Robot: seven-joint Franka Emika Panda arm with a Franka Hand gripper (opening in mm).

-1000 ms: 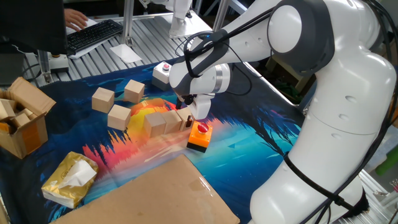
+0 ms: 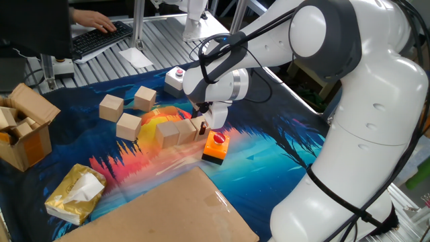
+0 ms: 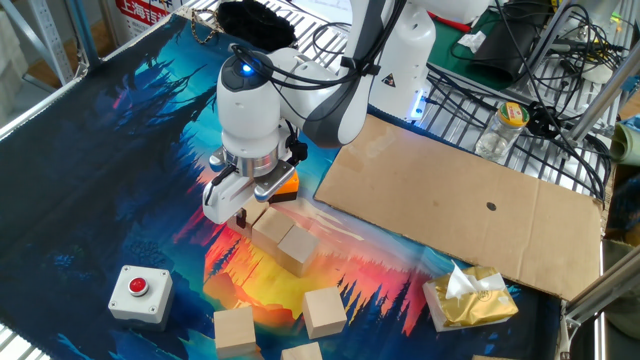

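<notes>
Three wooden cubes stand in a touching row on the painted cloth: an outer cube, a middle cube and an end cube. My gripper is down at the end cube, pointing at the table. One dark finger shows against that cube's side in exterior view 1; the other is hidden by the hand. Whether the fingers press on the cube does not show. Close beside the end cube is an orange box with a red button.
Three loose cubes, including a front cube, lie left of the row. Around them are a white button box, a tissue pack, an open carton of blocks and a flat cardboard sheet. Dark cloth beyond the white box is clear.
The arm, gripper and cubes have stayed still. Only the person's hand at the keyboard has shifted, moving right onto the keys.
</notes>
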